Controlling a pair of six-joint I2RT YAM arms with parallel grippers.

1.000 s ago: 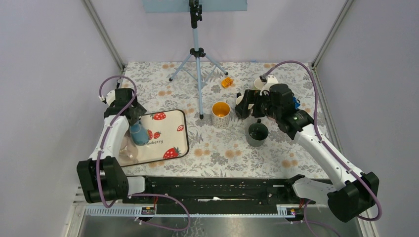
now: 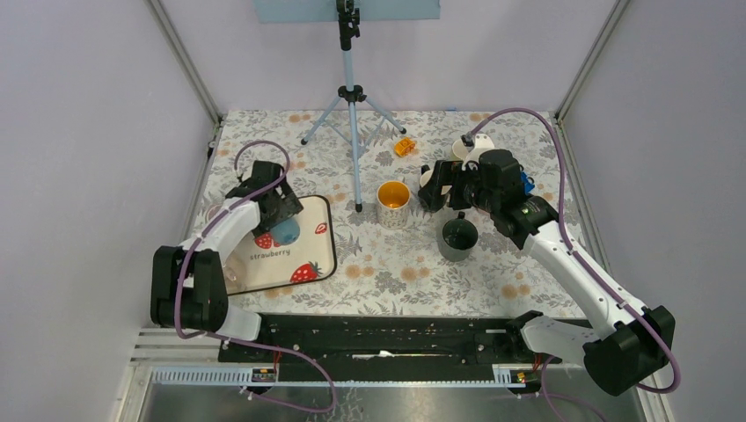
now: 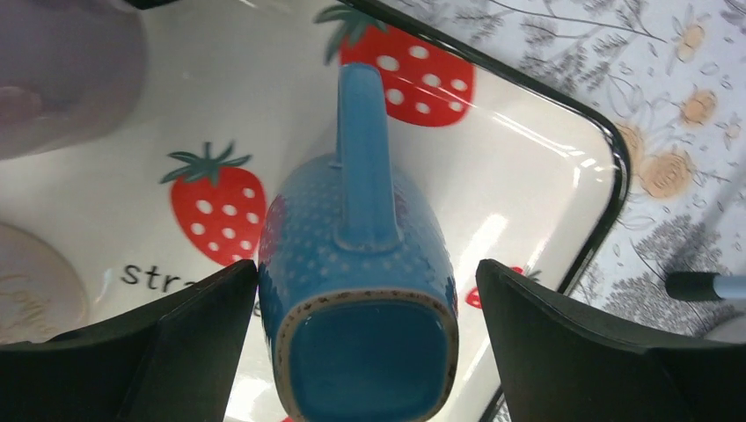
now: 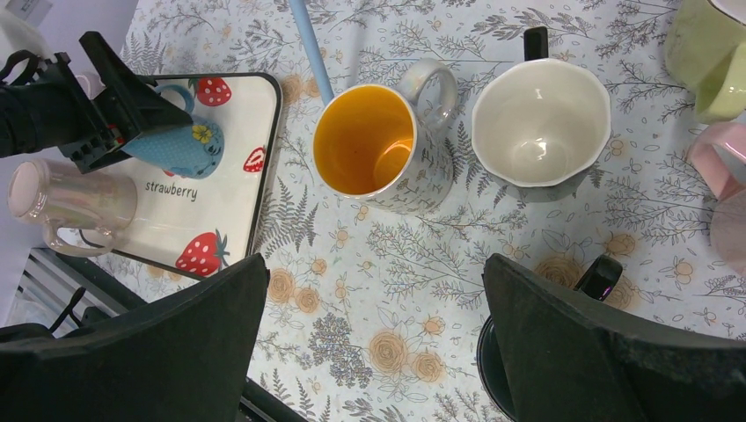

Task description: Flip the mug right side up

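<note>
The blue mug (image 3: 361, 352) lies on its side on the strawberry tray (image 2: 290, 272), its handle up. My left gripper stands open just over it, one finger to each side of it. A clear mug (image 4: 75, 195) also lies on its side on the tray. My right gripper is open above the mugs on the right of the table, with nothing between its fingers.
An orange-lined mug (image 2: 392, 200), a dark mug (image 2: 457, 237), a white mug (image 4: 538, 123) and others stand right of the tray. A tripod (image 2: 354, 149) stands at the back center.
My left gripper has moved right over the blue mug, which has also shifted right on the tray. The right arm has not moved.
</note>
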